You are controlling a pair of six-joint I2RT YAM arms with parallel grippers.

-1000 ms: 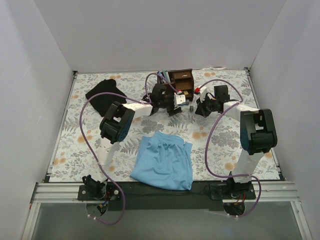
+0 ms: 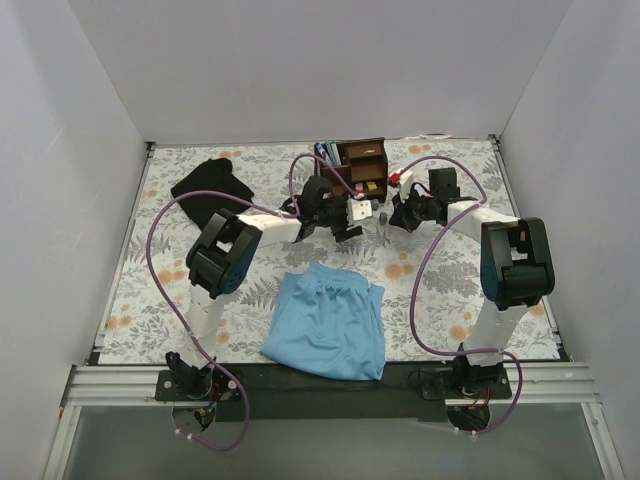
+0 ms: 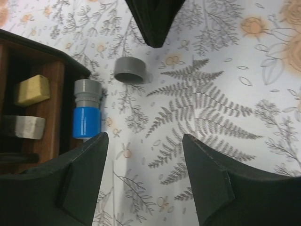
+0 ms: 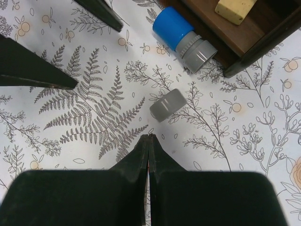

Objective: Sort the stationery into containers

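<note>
On the table in front of the wooden organizer (image 2: 362, 150) lies a blue cylinder with a grey end (image 3: 87, 113), close alongside the organizer's wall. A short grey cylinder (image 4: 168, 105) rests apart from it on the patterned cloth. My left gripper has its fingers apart, with only cloth visible between them; both grey-ended pieces are beyond its fingertips. In the right wrist view, my right gripper is shut with nothing showing between its fingers, its tips just short of the small grey cylinder. Inside a compartment sits a yellow block (image 3: 33, 90) beside a whitish block (image 3: 23, 127).
Upright blue and white items (image 2: 328, 152) fill the organizer's left side. A red object (image 2: 394, 179) is by its right side. Black cloth (image 2: 212, 190) lies back left, a blue garment (image 2: 328, 325) at the front. My grippers stand close together.
My left gripper has drawn back slightly from the organizer, toward the front of the table, and its arm has shifted a little left. The right arm looks still.
</note>
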